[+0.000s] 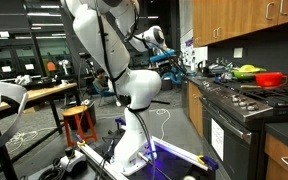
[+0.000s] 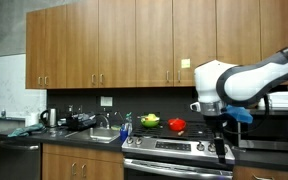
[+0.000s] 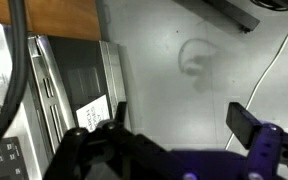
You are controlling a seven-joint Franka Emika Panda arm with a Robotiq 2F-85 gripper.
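Note:
My gripper is open, its two dark fingers wide apart with nothing between them. It points down over bare grey floor [image 3: 169, 75], beside the front of the stove [image 3: 74, 85]. Exterior view 2 shows the gripper [image 2: 221, 150] hanging in front of the right part of the stove [image 2: 174, 146]. On the counter side, a red pot [image 1: 270, 79] sits on the stove. Behind it is a green bowl [image 2: 150, 123] with something yellow in it. Both are well apart from the gripper.
A sink with a faucet [image 2: 111, 118] and a blue bottle [image 2: 129, 122] are left of the stove. Wooden cabinets [image 2: 134, 55] hang above the counter. An orange stool [image 1: 79, 122] stands across the room. A white cable [image 3: 269, 75] lies on the floor.

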